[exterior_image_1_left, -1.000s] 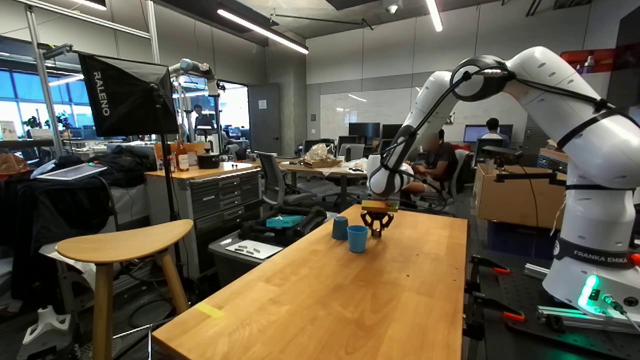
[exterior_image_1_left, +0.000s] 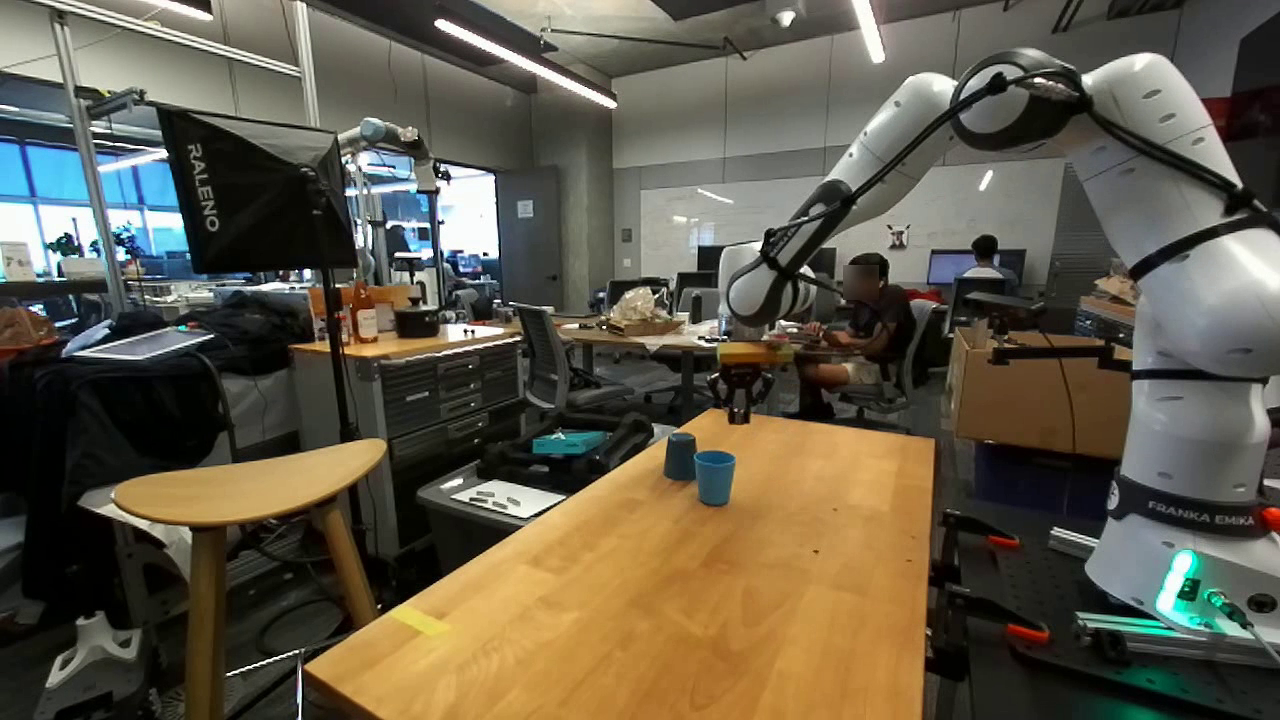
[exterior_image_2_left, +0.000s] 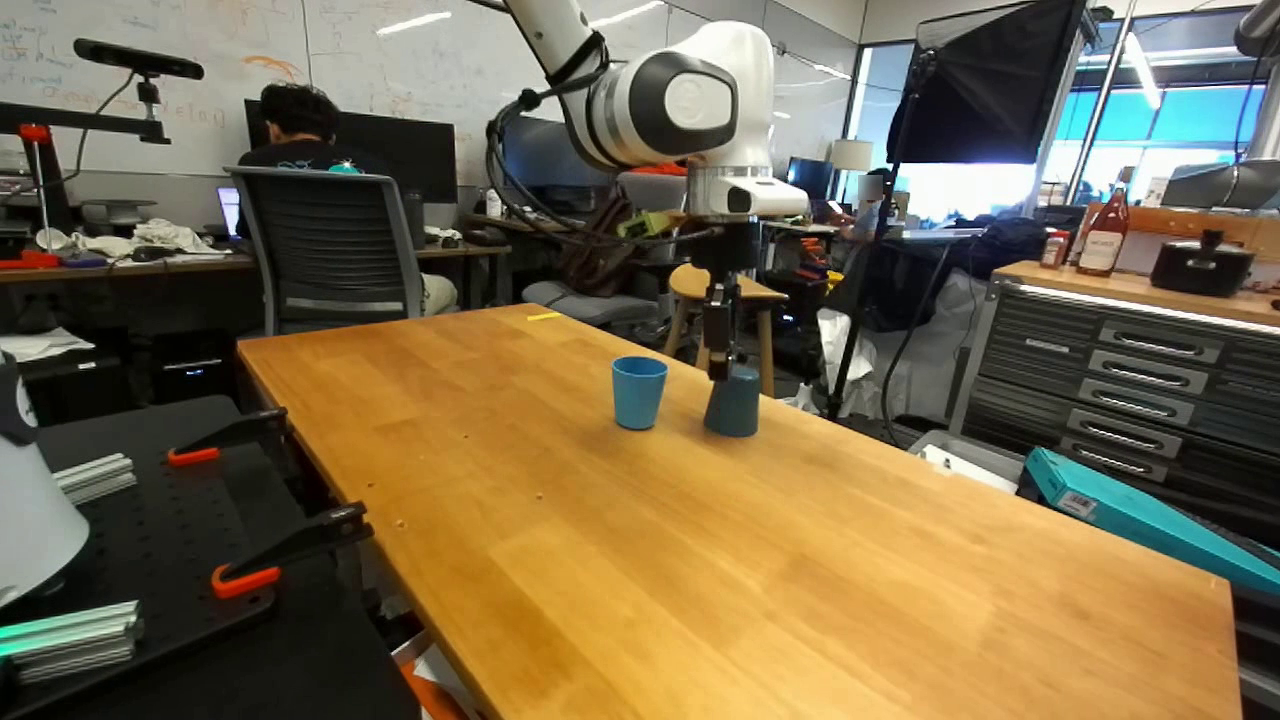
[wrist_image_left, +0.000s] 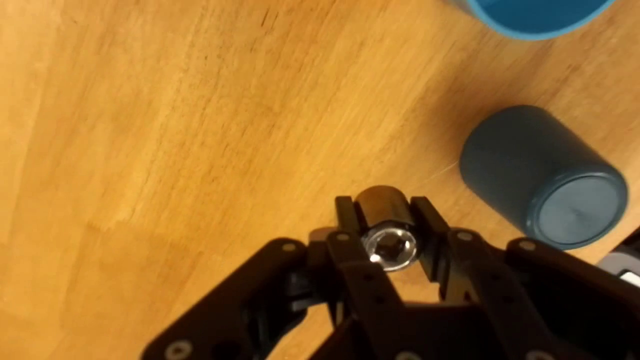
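Note:
My gripper is shut on a small shiny metal cylinder (wrist_image_left: 391, 247), bolt-like, with a recess in its end. It hangs above the wooden table, and in exterior view 1 the gripper (exterior_image_1_left: 739, 412) appears beyond the cups. A light blue cup (exterior_image_2_left: 638, 394) stands upright with its mouth up. Beside it a dark blue cup (wrist_image_left: 528, 162) rests upside down, its closed base facing up. In exterior view 2 the gripper (exterior_image_2_left: 720, 342) overlaps the dark cup's top, though the wrist view has that cup off to the right.
Most of the wooden table (exterior_image_1_left: 672, 600) is bare. Clamps (exterior_image_1_left: 996, 612) grip its edge on the robot's side. A grey bin (exterior_image_1_left: 480, 504) stands past the opposite edge, close to the cups. A stool (exterior_image_1_left: 252, 480) is off the table's near left corner.
My gripper has risen from close to the tabletop and shifted slightly left in exterior view 1. Both cups have stayed where they were.

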